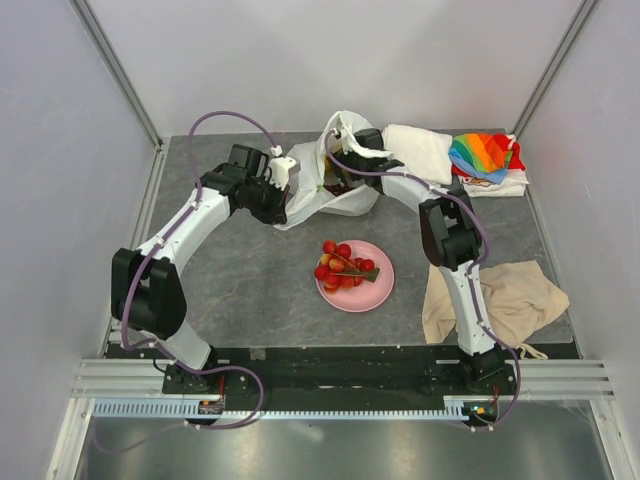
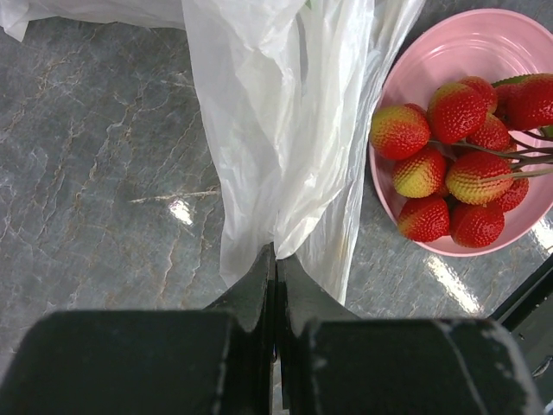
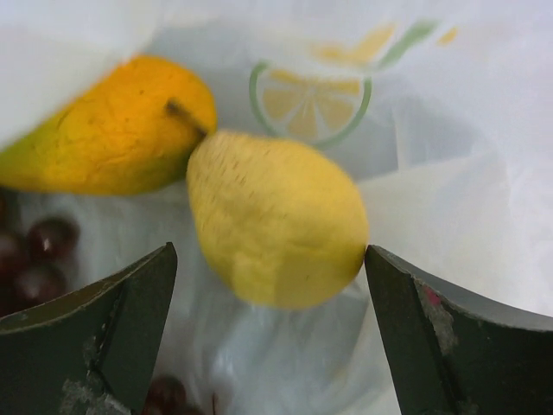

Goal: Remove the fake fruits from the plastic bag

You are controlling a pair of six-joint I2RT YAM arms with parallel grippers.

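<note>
The white plastic bag (image 1: 352, 202) lies at the back of the table with its mouth spread. Its left edge is pinched by my left gripper, which is shut on the thin plastic. Inside the bag, my right gripper stands open, its fingers on either side of a yellow lemon-like fruit (image 3: 276, 220). The right fingertip (image 3: 378, 259) is at or very near the fruit's side; the left one is apart from it. An orange-yellow mango (image 3: 130, 125) leans against that fruit, and dark grapes (image 3: 39, 259) lie at the left.
A pink plate (image 1: 380, 293) holding several strawberries (image 2: 458, 112) sits front centre. White cloth (image 1: 418, 152) and a rainbow cloth (image 1: 487, 155) lie back right, with a beige cloth bag (image 1: 505, 300) at front right. The left table area is bare.
</note>
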